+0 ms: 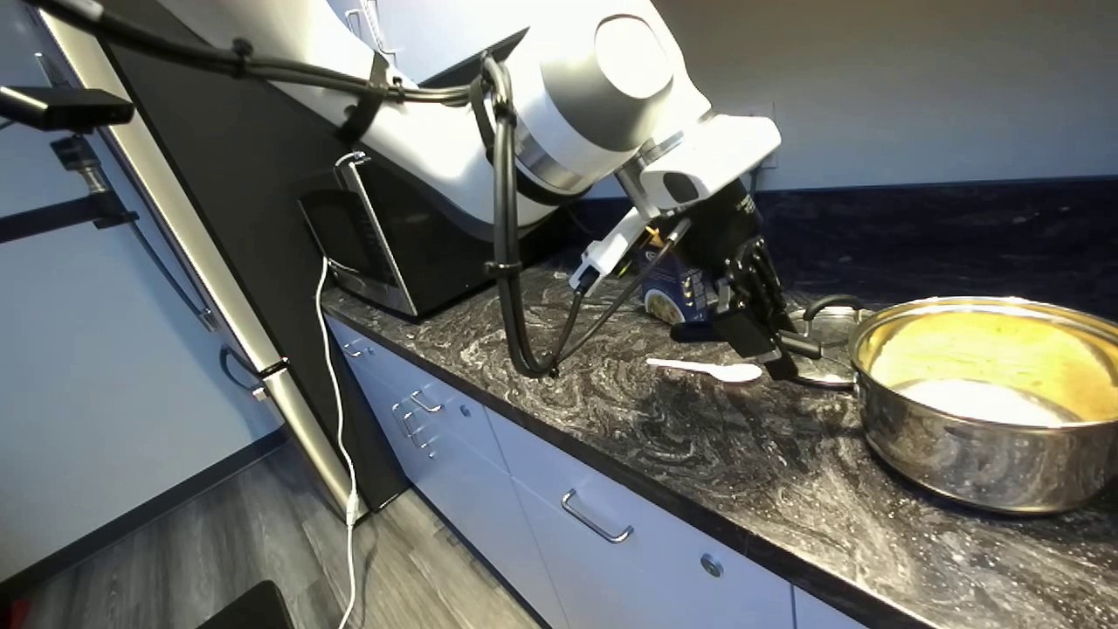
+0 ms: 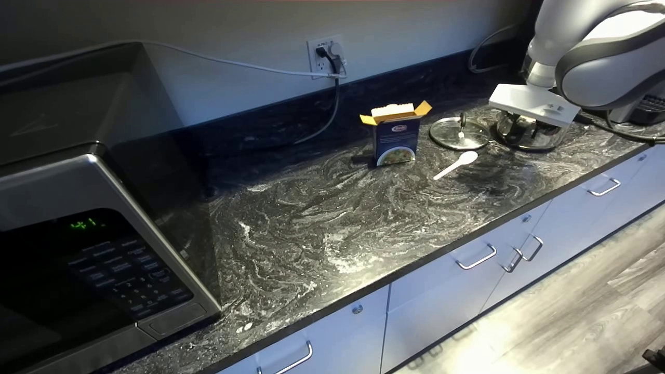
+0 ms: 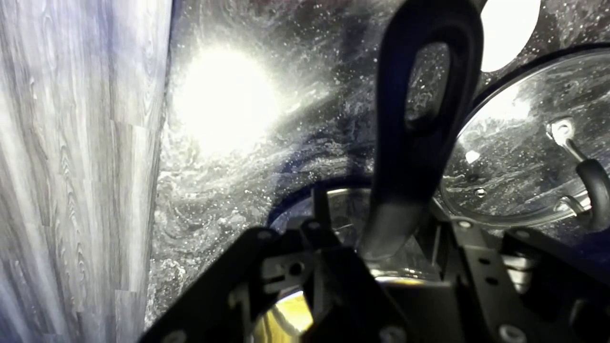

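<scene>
A large steel pot (image 1: pixel 980 451) with a golden inner wall stands on the counter at the right of exterior view 1. Its long black handle (image 3: pixel 414 123), with a looped end, runs up through the wrist view. Around this handle is my gripper, part open, its fingers on either side and a gap showing on the left. In exterior view 1 the gripper (image 1: pixel 788 362) is low beside the pot's left wall. The pot (image 2: pixel 530 132) is partly covered by the arm in exterior view 2.
A glass lid (image 2: pixel 460 134) lies near the pot, and a white spoon (image 2: pixel 456 164) in front of it. An open blue box (image 2: pixel 396 142) stands farther along. The microwave (image 2: pixel 106 249) fills the far end; the counter (image 2: pixel 311 230) between is clear.
</scene>
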